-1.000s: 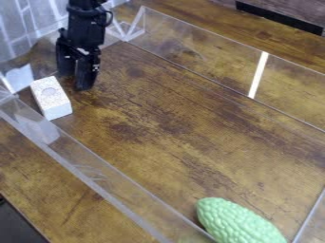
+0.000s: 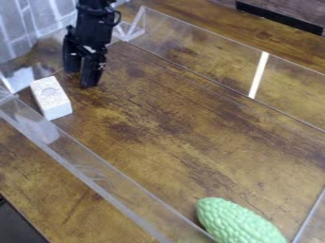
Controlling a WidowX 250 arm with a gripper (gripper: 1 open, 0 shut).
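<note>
My black gripper point(image 2: 86, 66) reaches down at the upper left, its fingertips close to the wooden surface near the back corner of the clear-walled enclosure. It stands open, and I see nothing held in it. A white speckled block point(image 2: 51, 96) lies just in front of it to the lower left, along the left wall. A light green, bumpy oblong object point(image 2: 238, 222) lies at the bottom right.
Clear plastic walls point(image 2: 108, 180) bound the wooden floor point(image 2: 178, 123) on the sides. A white strip point(image 2: 258, 75) shows on the right. The middle of the floor is clear.
The gripper has shifted very slightly upward over the last second. The block and the green object have stayed where they were.
</note>
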